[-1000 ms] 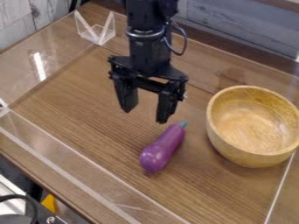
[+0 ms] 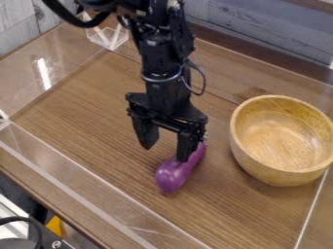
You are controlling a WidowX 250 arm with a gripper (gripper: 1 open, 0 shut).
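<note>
The black gripper [image 2: 164, 138] hangs over the middle of the table with its fingers open, pointing down. Just below and right of it lies a purple eggplant [image 2: 173, 175], slanting up to the right, its upper end partly hidden by the right finger. Whether the finger touches it I cannot tell.
A tan bowl [image 2: 279, 141] sits on the right side of the wooden table. Pale walls edge the table at the back and left. The left and front of the table are clear.
The gripper has moved toward the front and down, from above and behind the eggplant to right at its upper end. The eggplant looks about in the same place.
</note>
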